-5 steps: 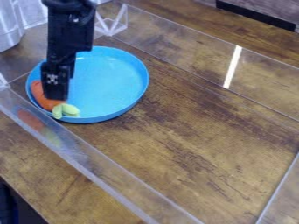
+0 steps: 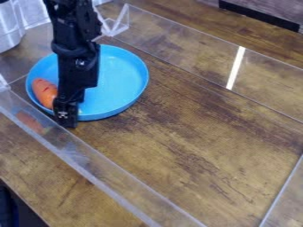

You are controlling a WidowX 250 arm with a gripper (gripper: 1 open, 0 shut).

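A blue round plate (image 2: 119, 84) sits at the upper left of the camera view. An orange carrot-like object (image 2: 42, 92) lies at its left side. My black gripper (image 2: 66, 116) is lowered into the plate just right of the orange object, open. Its body hides part of that object and the green part seen earlier.
Clear plastic walls border the wooden surface along the lower left and the upper right. A white rack stands at the top left corner. The middle and right of the wood are clear.
My gripper has come down from above the plate to its near left part, beside the orange object, covering the green piece.
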